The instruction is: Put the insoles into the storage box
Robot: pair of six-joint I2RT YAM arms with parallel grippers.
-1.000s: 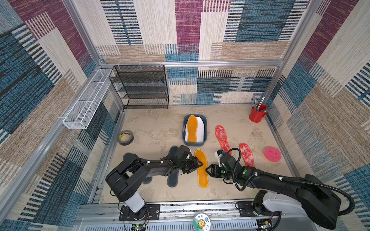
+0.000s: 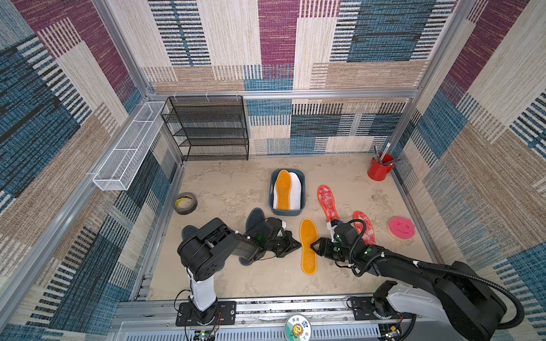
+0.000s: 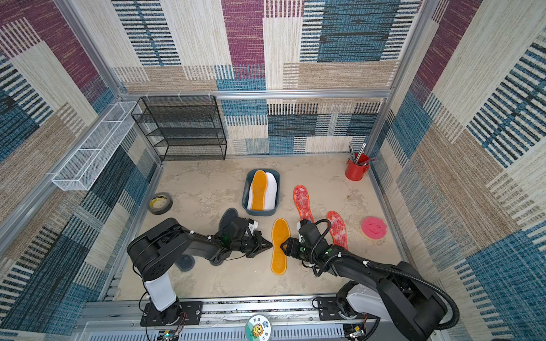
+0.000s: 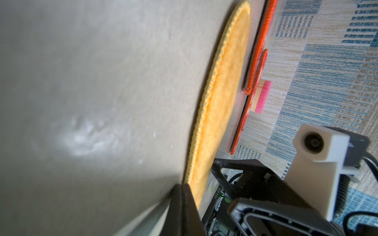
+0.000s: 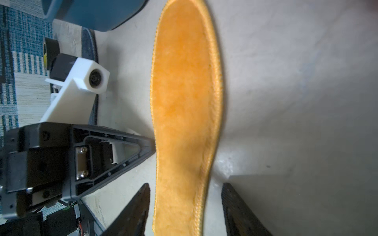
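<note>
An orange insole (image 2: 308, 244) lies flat at the front middle, between my grippers. My left gripper (image 2: 295, 245) is shut, its tips beside the insole's left edge with nothing seen between them. My right gripper is open low over the insole, one finger either side of its lower part. The teal storage box (image 2: 286, 212) behind holds an orange insole (image 3: 258, 189) and a white one (image 3: 271, 190). Two red insoles (image 3: 301, 199) lie to the right; dark grey insoles (image 2: 253, 217) lie under and beside the left arm.
A tape roll (image 2: 185, 203) lies at the left, a pink round pad (image 2: 401, 227) at the right, and a red holder with tools (image 2: 379, 169) at the back right. A black rack (image 2: 205, 128) stands at the back left.
The orange insole has shifted rightward, along with my left gripper. My right gripper has moved slightly right and toward the back, closer over the insole.
</note>
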